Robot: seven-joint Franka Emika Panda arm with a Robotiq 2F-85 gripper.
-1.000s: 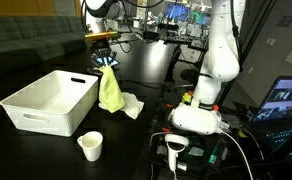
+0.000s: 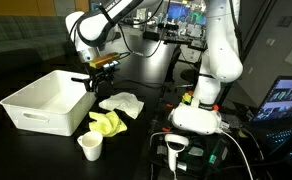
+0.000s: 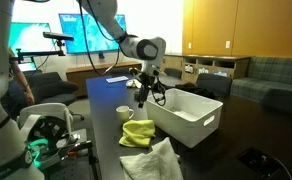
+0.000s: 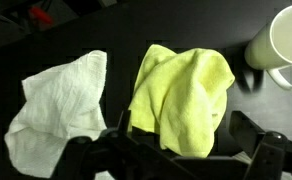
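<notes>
My gripper [image 2: 98, 80] hangs above the table by the right side of the white box [image 2: 46, 122], its fingers apart and nothing between them. A yellow cloth [image 2: 108, 123] lies crumpled on the dark table below, outside the box; in the wrist view the cloth [image 4: 186, 95] spreads beneath and beyond the open fingers. Beside it rests a white cloth [image 4: 58, 112], rumpled and flat. A white cup [image 2: 91, 147] stands upright on the other side of the yellow cloth.
The box is open at the top, and no cloth shows in it from these angles. Dark table is bare around the cup and beyond the white cloth. A laptop [image 2: 283, 103] sits at the far right, past the robot's base.
A second ago the yellow cloth hung from my gripper; it now lies on the table, let go. The gripper has since moved down and toward the box side.
</notes>
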